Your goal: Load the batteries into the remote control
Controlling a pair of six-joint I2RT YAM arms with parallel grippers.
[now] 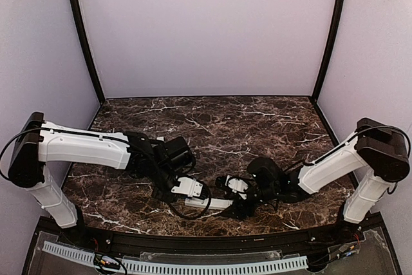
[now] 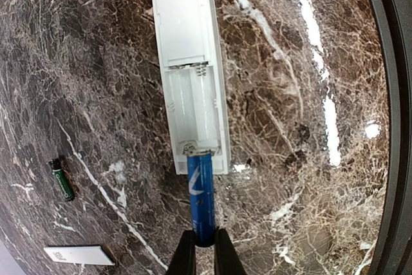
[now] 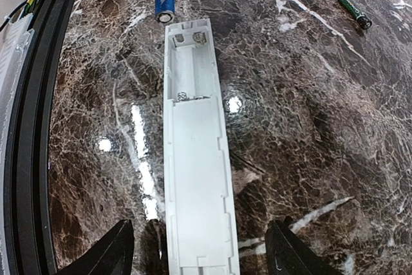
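A white remote (image 1: 209, 203) (image 2: 190, 24) (image 3: 198, 178) lies on the marble table with its battery compartment (image 2: 193, 107) (image 3: 192, 69) open and empty. My left gripper is shut on a blue battery (image 2: 201, 194), which is held at the open end of the remote, its tip over that end in the left wrist view. A green battery (image 2: 61, 178) (image 3: 353, 11) lies loose to one side. My right gripper stands open, its fingertips either side of the remote's far end, with nothing visibly gripped.
A small white flat piece (image 2: 77, 254) lies near the green battery in the left wrist view. A black rail (image 2: 380, 94) (image 3: 35, 127) runs along the table's front edge. The back of the table (image 1: 212, 120) is clear.
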